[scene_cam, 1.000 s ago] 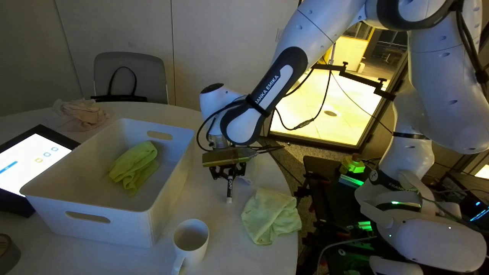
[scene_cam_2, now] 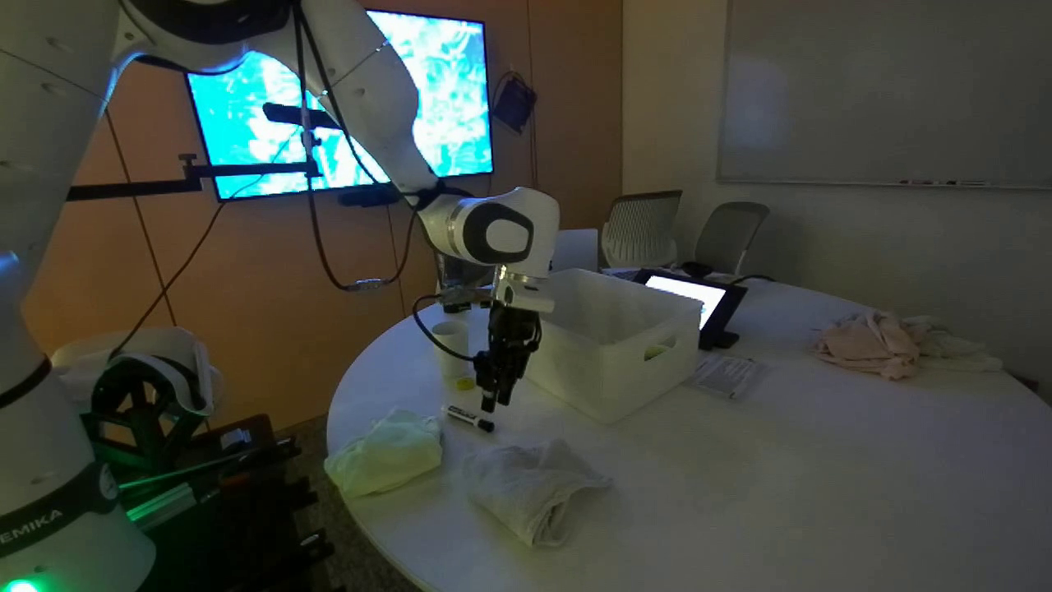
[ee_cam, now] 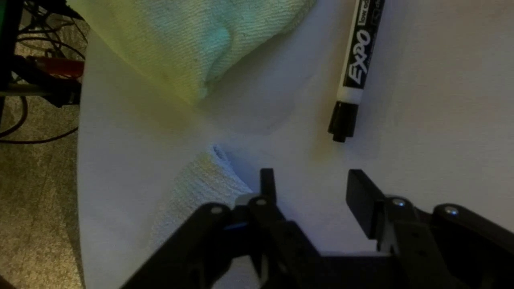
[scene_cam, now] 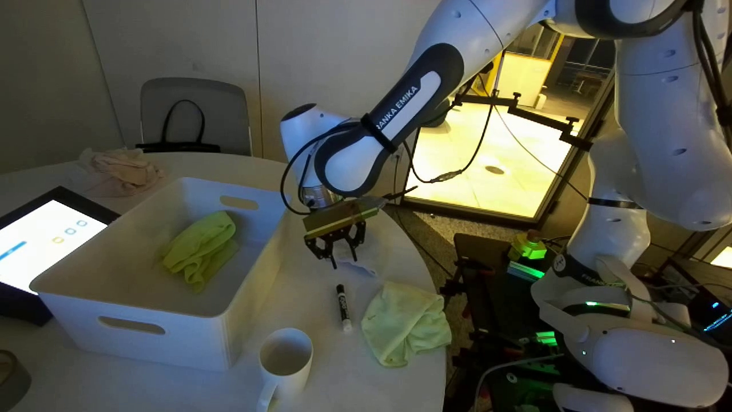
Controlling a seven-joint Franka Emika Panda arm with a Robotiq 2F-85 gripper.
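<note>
An Expo marker [scene_cam: 343, 308] with a black cap lies flat on the white table, its cap pointing toward my gripper [scene_cam: 345, 261]. In the wrist view the marker [ee_cam: 359, 58] is beyond the fingertips, apart from them. My gripper is open above the table, the gap between its fingers empty. Next to the marker lies a crumpled yellow-green cloth [scene_cam: 405, 324]. A whitish cloth [scene_cam_2: 532, 488] rests on the table near my gripper, partly hidden by the left finger in the wrist view.
A white bin [scene_cam: 226, 305] holding another yellow-green cloth [scene_cam: 201, 247] stands beside my gripper. A white mug [scene_cam: 285, 360] is near the bin. A tablet [scene_cam: 48, 237] and a pink cloth [scene_cam_2: 868, 345] lie farther off. The table's edge [ee_cam: 81, 168] is close to the cloths.
The marker was at my gripper's fingers and now lies on the table, away from them. My gripper has risen slightly, and the arm has shifted left in the exterior view.
</note>
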